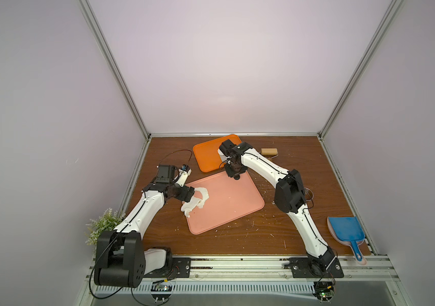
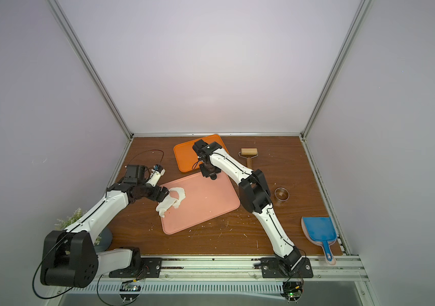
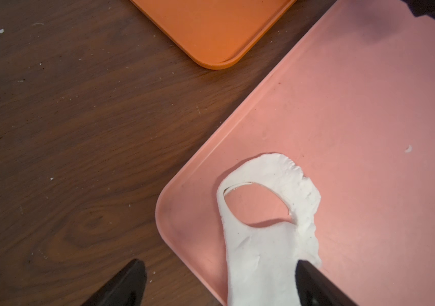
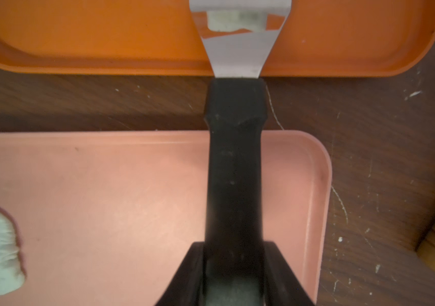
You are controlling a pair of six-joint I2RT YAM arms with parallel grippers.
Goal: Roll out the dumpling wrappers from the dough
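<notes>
A ragged white dough sheet (image 3: 263,255) with a large hole lies at the left end of the pink tray (image 3: 375,97). Over it my left gripper stands open, fingers wide apart, nothing between them. A spatula with a black handle (image 4: 235,168) points away from my right gripper; its metal blade (image 4: 240,51) reaches over the orange tray (image 4: 100,35). The right fingers flank the handle closely on both sides; whether they grip it cannot be told. A white piece (image 1: 220,152) on the orange tray is mostly hidden by the right arm.
A wooden roller (image 2: 249,152) lies at the back, right of the orange tray. A metal ring cutter (image 2: 281,193) and a blue dustpan (image 2: 320,230) are on the right. Small crumbs dot the table; most of the pink tray is bare.
</notes>
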